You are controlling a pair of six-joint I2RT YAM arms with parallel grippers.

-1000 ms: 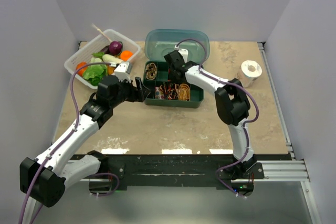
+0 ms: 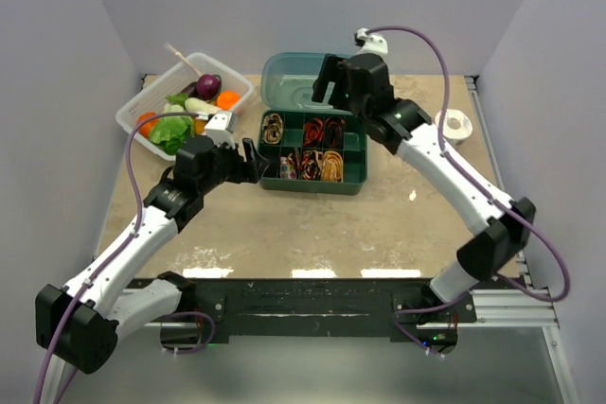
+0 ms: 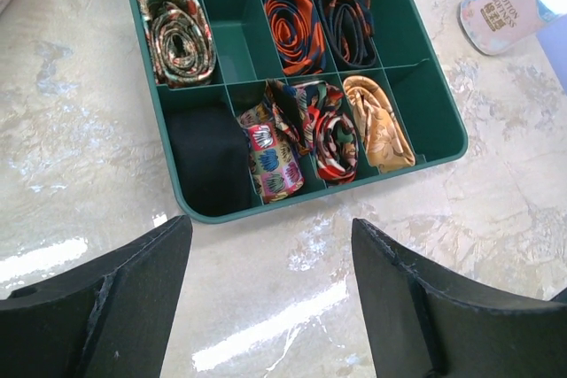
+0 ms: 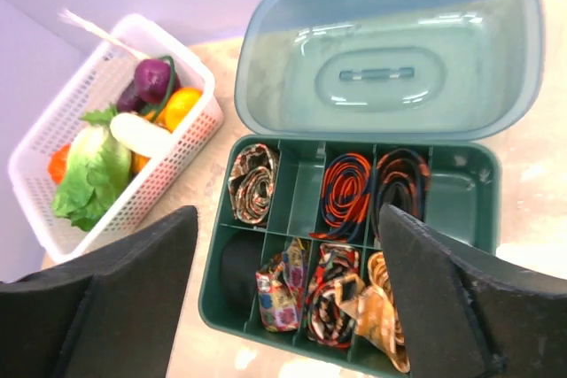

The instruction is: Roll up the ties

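Note:
A green compartment box point(image 2: 312, 186) holds rolled ties: a patterned roll point(image 3: 177, 33) at back left, red point(image 3: 292, 28) and dark point(image 3: 345, 19) rolls beside it, and floral, striped and gold point(image 3: 376, 121) rolls in front. One front-left compartment has a dark interior or item. My left gripper point(image 2: 252, 164) stands open just left of the box, empty, its fingers over bare table in the left wrist view. My right gripper point(image 2: 331, 80) is raised above the box's back, fingers apart with nothing visible between them.
A translucent lid point(image 4: 385, 50) lies behind the box. A basket point(image 2: 133, 115) of vegetables sits at back left, a paper roll point(image 2: 456, 125) at the right. The front table is clear.
My right gripper has risen out of the box's back compartments and moved up and slightly right. The left arm and the box look unchanged.

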